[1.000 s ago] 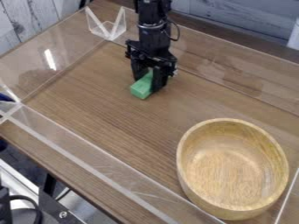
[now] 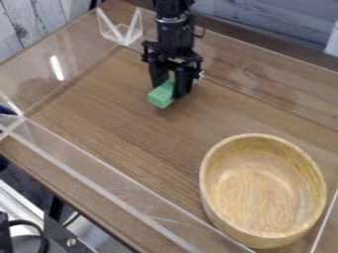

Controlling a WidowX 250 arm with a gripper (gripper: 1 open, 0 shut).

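My black gripper [image 2: 169, 75] reaches down from the top centre of the camera view and is shut on a small green object [image 2: 162, 94]. The object is tilted and hangs at or just above the wooden table [image 2: 106, 148]; whether it touches the surface I cannot tell.
A large round tan bowl [image 2: 262, 186] fills the lower right. A clear angular container or bracket [image 2: 121, 28] stands at the upper left. Black cables lie at the lower left edge. The middle and left of the table are otherwise clear.
The gripper and the green object have shifted slightly to the right and up in the view.
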